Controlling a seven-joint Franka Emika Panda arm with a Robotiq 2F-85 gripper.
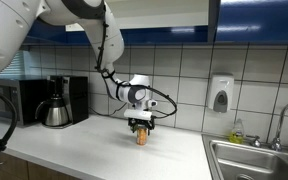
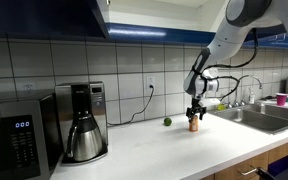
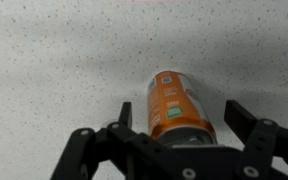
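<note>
An orange can [image 3: 174, 104] with a white label stands on the speckled white counter in the wrist view, its dark round top towards the camera. My gripper is open, one finger on each side of the can with a gap showing at both. From the side, the can is upright, and the gripper [image 1: 141, 124] reaches down over its upper part. The second exterior view also has the can [image 2: 194, 124] right under the gripper [image 2: 196, 113].
A sink [image 1: 249, 160] and tap lie to the right, with a soap bottle [image 1: 239, 131] behind. At the back left stand a coffee maker [image 2: 82, 124] and a microwave [image 2: 16, 138]. A small green object [image 2: 167, 122] sits near the wall. The counter's left and front stretches [image 1: 74, 145] are clear.
</note>
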